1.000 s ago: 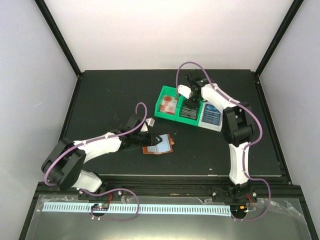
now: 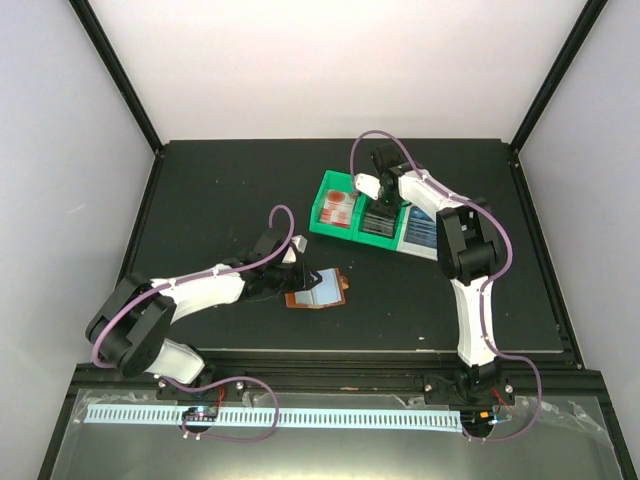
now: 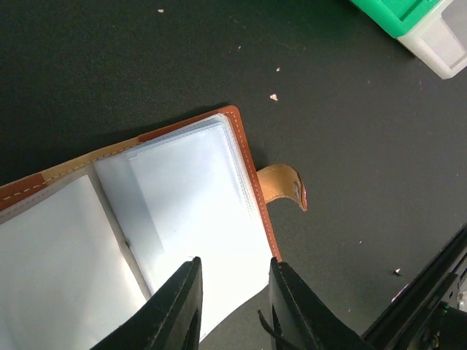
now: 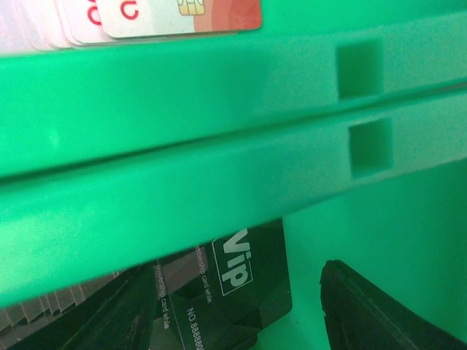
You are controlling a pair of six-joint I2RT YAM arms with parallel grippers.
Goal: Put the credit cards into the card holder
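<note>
The card holder (image 2: 326,290) lies spread flat on the black table, a brown cover with clear sleeves (image 3: 197,197) and a strap tab (image 3: 283,182) at its right. Over its near edge, my left gripper stands part open with nothing between its fingers. My right gripper is down at the middle green bin (image 2: 378,222), fingers apart. Black "Vip" cards (image 4: 237,281) lie in a row in that bin, below or between the fingers; I cannot tell whether they touch. Red and white cards (image 2: 337,208) fill the left green bin.
A white bin (image 2: 418,232) with dark blue cards stands at the right of the green ones. The green bin walls (image 4: 182,146) rise close to the right fingers. Table between holder and bins is clear.
My right arm has shifted slightly left and settled over the middle bin. The left arm has barely moved, and the holder and bins stay in place.
</note>
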